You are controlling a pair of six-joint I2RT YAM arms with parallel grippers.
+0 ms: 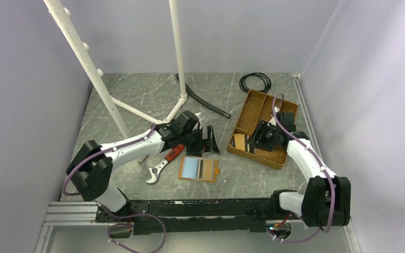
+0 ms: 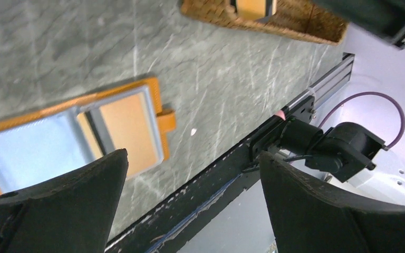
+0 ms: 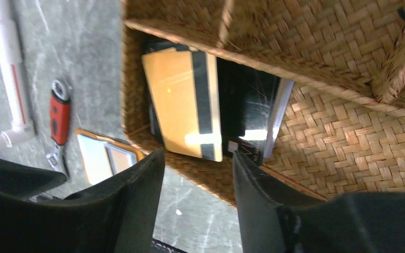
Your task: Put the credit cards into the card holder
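The card holder (image 1: 191,167), orange-edged with light blue and tan faces, lies at the front centre; the left wrist view shows it (image 2: 34,150) beneath my open left gripper, raised above and behind it. My right gripper is over the front compartment of the woven basket (image 1: 241,154), part open, its fingers empty. In that compartment lie cards (image 3: 182,103): a tan one with a dark stripe and darker ones beside it.
A red-handled wrench (image 1: 160,168) lies left of the holder. White pipes (image 1: 176,108), a dark hose (image 1: 211,108) and a coiled cable (image 1: 254,79) occupy the back. The table between holder and basket is clear.
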